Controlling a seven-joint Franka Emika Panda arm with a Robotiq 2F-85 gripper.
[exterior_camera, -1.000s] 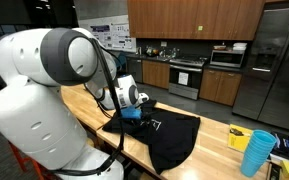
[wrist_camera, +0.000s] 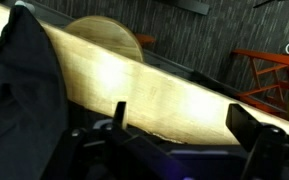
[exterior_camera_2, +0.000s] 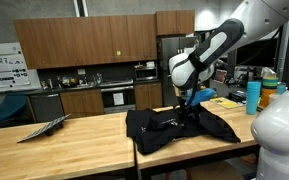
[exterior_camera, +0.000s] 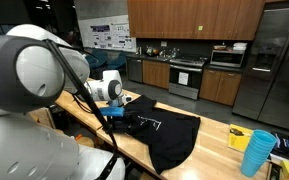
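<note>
A black cloth (exterior_camera: 174, 135) lies spread and rumpled over the wooden table (exterior_camera: 209, 150). In exterior view 2 the same cloth (exterior_camera_2: 159, 128) reaches the table's near edge. My gripper is open in the wrist view, its dark fingers (wrist_camera: 115, 127) wide apart. Between them shows bare wood near a table edge, with dark material along the bottom. More cloth (wrist_camera: 29, 85) lies to their left. From outside, the gripper (exterior_camera_2: 187, 112) appears low over the cloth; its exact height and any contact cannot be told.
Blue cups (exterior_camera: 257, 153) and a yellow item (exterior_camera: 240, 137) stand at the table's right end. Beyond the edge in the wrist view are dark floor, a round wooden stool (wrist_camera: 104, 35) and a red-framed chair (wrist_camera: 269, 75). The table's left part (exterior_camera_2: 54, 145) is clear except for a dark, flat object.
In exterior view 1 the arm has swung left and towards the camera, its large upper links now lower in view. The gripper has shifted left. The cloth looks much the same.
</note>
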